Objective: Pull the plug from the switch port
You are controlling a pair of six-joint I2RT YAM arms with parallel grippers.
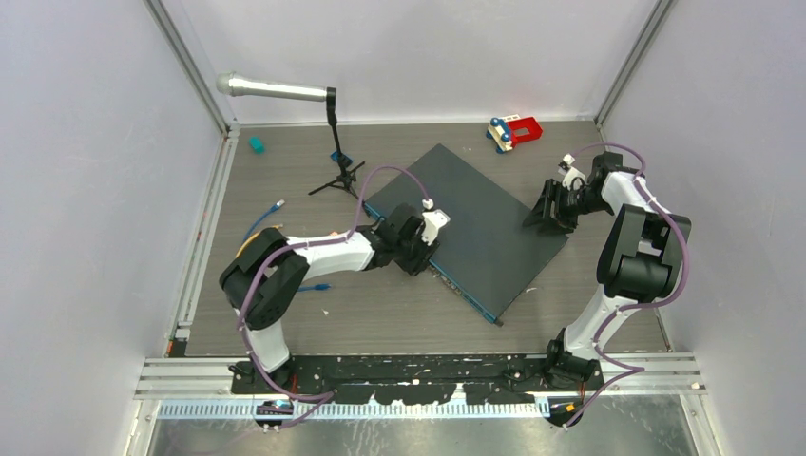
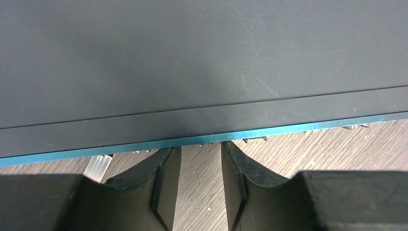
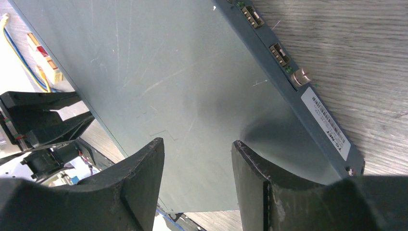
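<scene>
The dark switch (image 1: pixel 475 218) lies diagonally on the table. My left gripper (image 1: pixel 422 255) is at its blue-edged port side (image 2: pixel 269 130); in the left wrist view its fingers (image 2: pixel 163 187) stand part open, with bare floor showing between them and their tips under the edge. A metal piece (image 2: pixel 97 167) shows left of them; whether a plug is there is hidden. My right gripper (image 1: pixel 546 214) hangs open over the switch's right side, with only the switch top (image 3: pixel 192 96) between its fingers in the right wrist view.
Blue cables (image 1: pixel 261 218) and yellow cables lie left of the switch, partly under the left arm. A microphone stand (image 1: pixel 342 171) stands at the back left, a red toy truck (image 1: pixel 523 130) at the back right. Clear table shows at the front.
</scene>
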